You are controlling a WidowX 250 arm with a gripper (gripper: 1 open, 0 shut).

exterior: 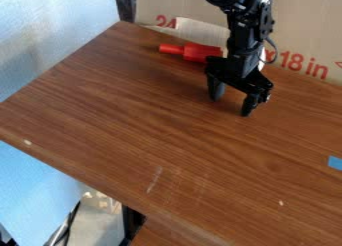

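My black gripper (231, 99) hangs low over the back right of the wooden table, its two fingers apart and pointing down, with no object visible between them. Behind it, to the left, a red cylindrical object like a rolling pin (194, 52) lies on the table, its right part partly hidden by the arm. Something pale behind the gripper is mostly hidden.
A cardboard box (306, 45) and a white roll (201, 30) stand along the back edge. A piece of blue tape (335, 162) is at the right. The left and front of the table are clear; its left edge drops away.
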